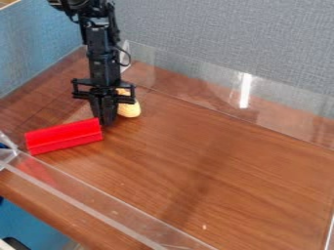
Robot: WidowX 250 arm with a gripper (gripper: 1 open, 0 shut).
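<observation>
My black gripper [104, 109] is low over the wooden floor at the left, its lower end just behind a long red block [62, 136]. Its fingertips are small and dark here; they appear close together, with nothing clearly held. A yellow rounded object [129, 107] lies just to the right of the gripper, partly hidden behind it.
Clear plastic walls [248, 90] edge the wooden surface [222, 176] at the back and front. The middle and right of the surface are empty. A blue area [23, 228] shows outside at the lower left.
</observation>
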